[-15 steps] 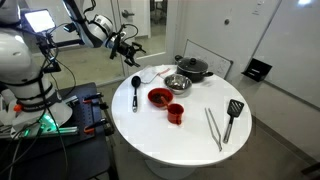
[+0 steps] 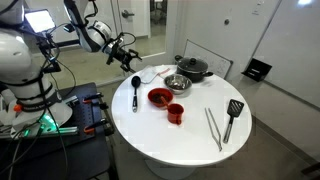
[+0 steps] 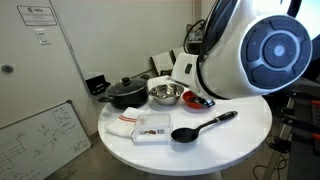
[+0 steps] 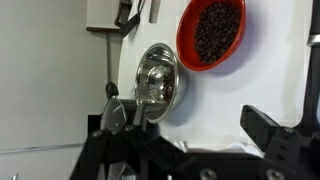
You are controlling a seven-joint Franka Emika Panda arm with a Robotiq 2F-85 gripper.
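My gripper hangs beyond the far left edge of the round white table. In the wrist view its black fingers stand wide apart, open, with nothing between them. A red bowl of dark beans shows above them, and the shiny metal bowl lies to the upper left. On the table are a black spoon, a red cup, and a black pot with a lid. A clear container sits beside a white cloth.
Tongs and a black spatula lie at the table's right side. The near part of the white table is bare. A dark bench carries the arm's base on the left.
My gripper has come slightly lower and a little to the left in exterior view 1. The things on the table stay where they were.
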